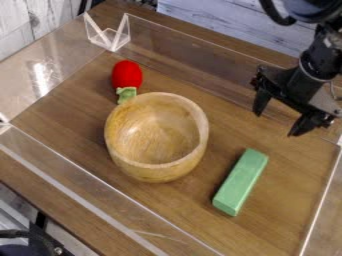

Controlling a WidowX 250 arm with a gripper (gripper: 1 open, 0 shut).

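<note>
My black gripper (294,110) is at the right side of the camera view, above the bare wooden table, open, with no object visible between its fingers. A wooden bowl (156,150) sits left of centre. A green block (241,182) lies below and left of the gripper. A red object with a green tip (127,76) lies at the upper left, apart from the bowl.
A clear angular object (107,30) stands near the back left corner. The wooden table (227,100) is bare between bowl and gripper. A pale wall (227,15) runs along the back.
</note>
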